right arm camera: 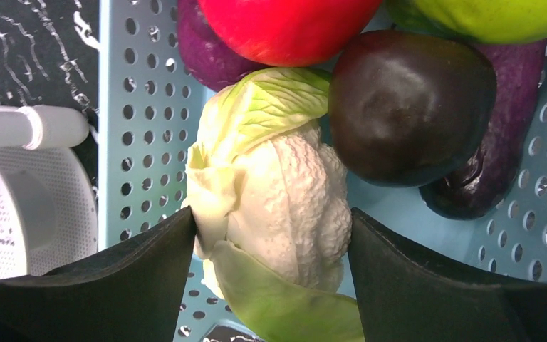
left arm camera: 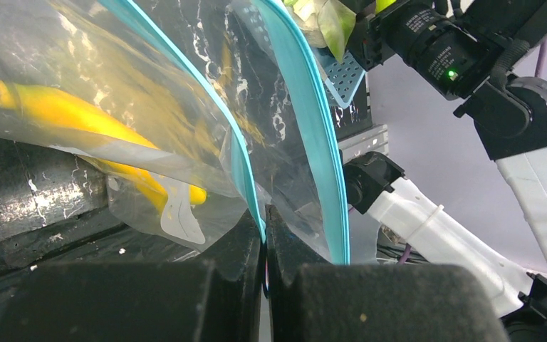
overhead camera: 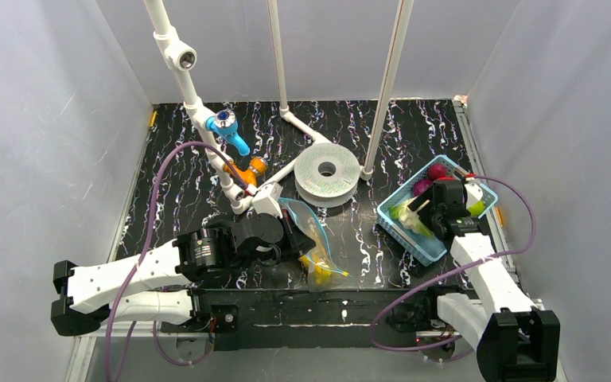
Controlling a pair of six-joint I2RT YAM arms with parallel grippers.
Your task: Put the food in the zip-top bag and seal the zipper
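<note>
The zip top bag [overhead camera: 318,247] hangs from my left gripper, which is shut on its rim with the blue zipper strip running between the fingertips; yellow food [left arm camera: 78,114] lies inside. In the blue basket [overhead camera: 398,237] at the right, my right gripper has its fingers against either side of a cauliflower [right arm camera: 278,199] with pale green leaves. Beside that lie a dark round vegetable [right arm camera: 409,103], a purple eggplant [right arm camera: 506,135], a red vegetable [right arm camera: 285,21] and a green one [right arm camera: 481,14].
A white round spool [overhead camera: 326,183] sits at the middle back among white pipes [overhead camera: 378,111], with blue [overhead camera: 231,131] and orange [overhead camera: 251,171] fittings at the left. Bare marble counter shows between bag and basket.
</note>
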